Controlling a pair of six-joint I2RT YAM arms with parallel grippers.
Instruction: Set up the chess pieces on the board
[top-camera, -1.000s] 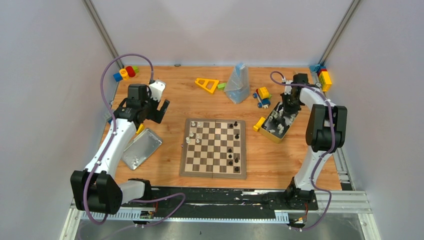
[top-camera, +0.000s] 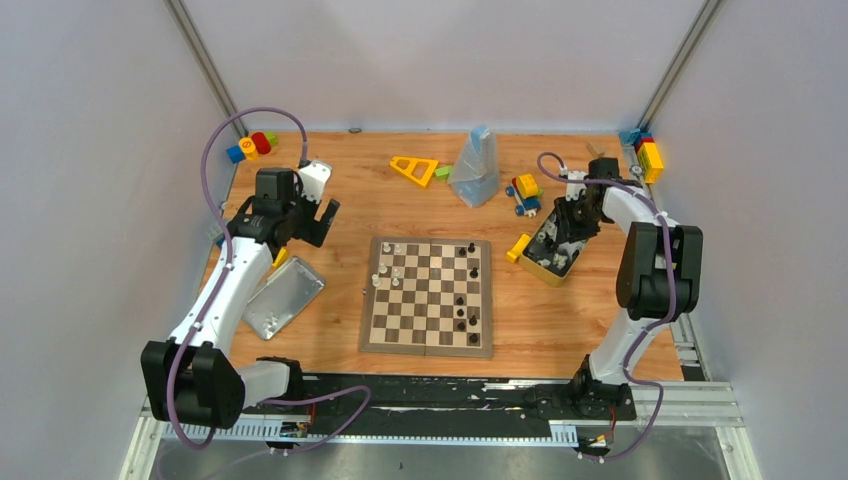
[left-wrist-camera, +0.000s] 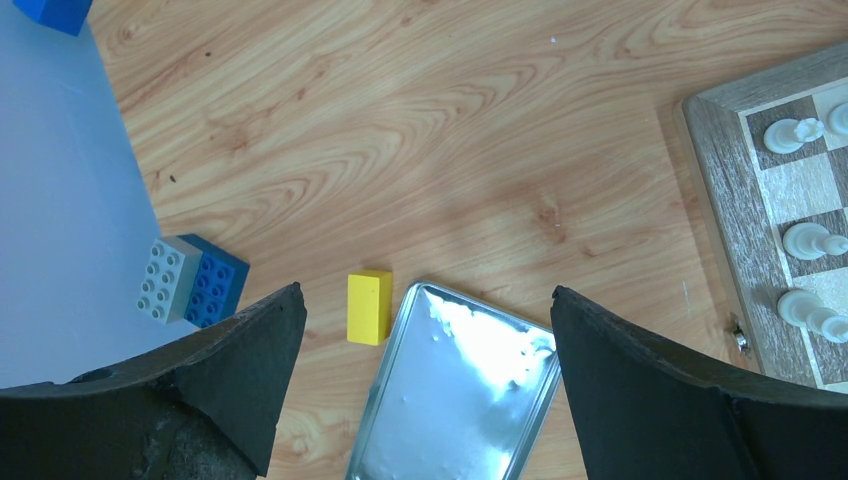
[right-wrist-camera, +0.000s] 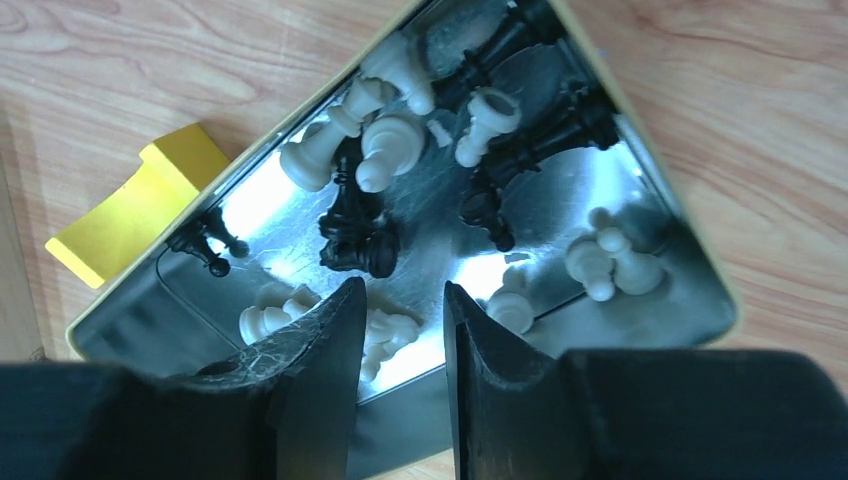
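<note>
The chessboard (top-camera: 426, 297) lies mid-table. Several white pieces (top-camera: 397, 271) stand along its left part, and several black pieces (top-camera: 473, 320) along its right. A box (top-camera: 541, 272) to the right of the board holds a jumble of pieces. Over this box is my right gripper, open with a narrow gap and nothing between its fingers. In the right wrist view, white pawns (right-wrist-camera: 390, 150) and black pieces (right-wrist-camera: 360, 220) lie toppled inside, some partly hidden behind the fingers. My left gripper hangs wide open and empty, left of the board and above the table.
A metal tray (top-camera: 284, 298) lies beneath the left arm. Near the box are a yellow block (top-camera: 518, 248), a toy car (top-camera: 526, 195) and a blue translucent bag (top-camera: 475, 168). A yellow triangle (top-camera: 413, 169) lies behind the board. Bare table surrounds the board.
My right gripper moved left and toward the front, and now covers more of the box's middle. The left arm and the board's pieces have stayed still.
</note>
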